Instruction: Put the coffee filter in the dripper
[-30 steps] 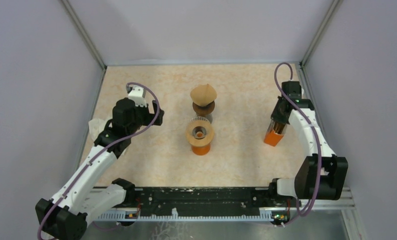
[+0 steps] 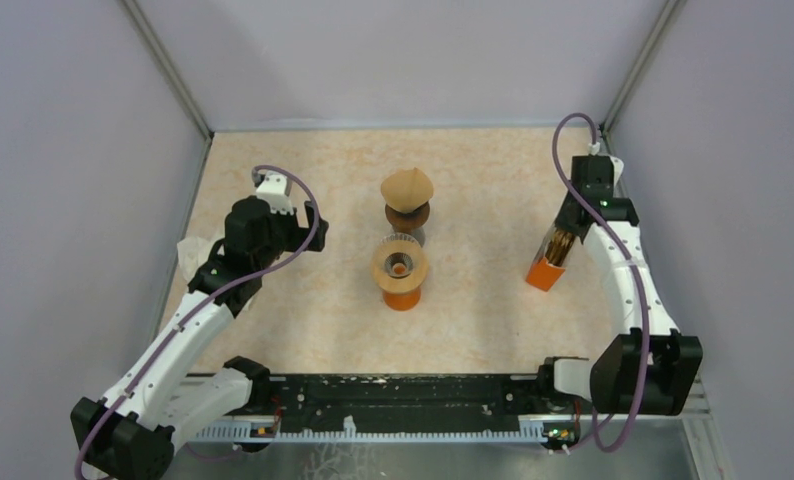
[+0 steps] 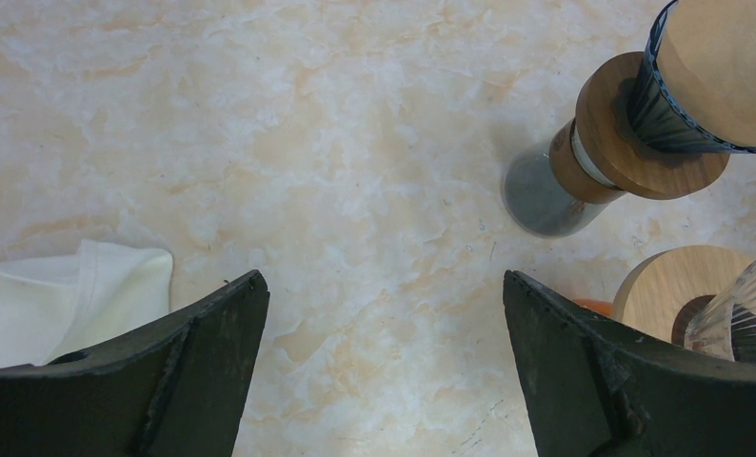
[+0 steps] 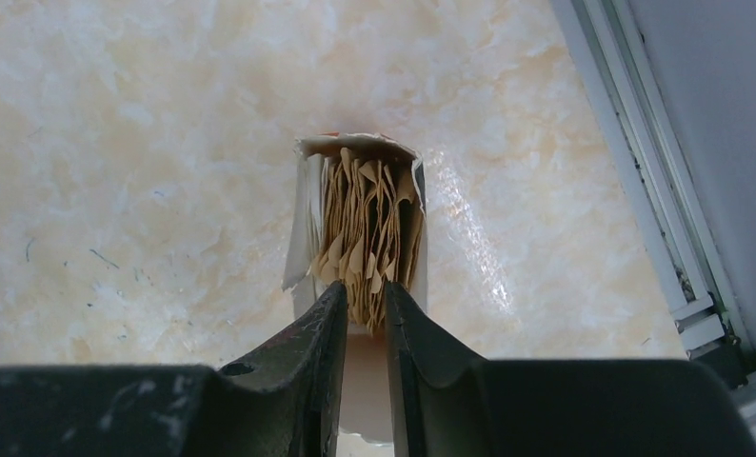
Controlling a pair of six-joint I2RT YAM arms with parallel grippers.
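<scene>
Brown paper coffee filters stand packed on edge in an open-topped orange box (image 2: 544, 275); the filters (image 4: 363, 228) fill its far half in the right wrist view. Over the box's near part, my right gripper has its fingers a narrow gap apart, and nothing shows held between them. A bluish dripper (image 3: 652, 112) on a wooden collar holds a brown filter (image 2: 407, 190). In front of it a clear ribbed dripper (image 3: 726, 309) sits in a wooden ring, with no paper visible inside. My left gripper is wide open and empty over bare table.
A glass vessel (image 3: 552, 190) stands under the bluish dripper. White cloth (image 3: 69, 295) lies at the table's left, partly beneath the left arm. A wall and metal rail (image 4: 636, 162) run close on the right. The table between drippers and box is clear.
My right gripper has drawn back from the box top. The left arm and the drippers have stayed put.
</scene>
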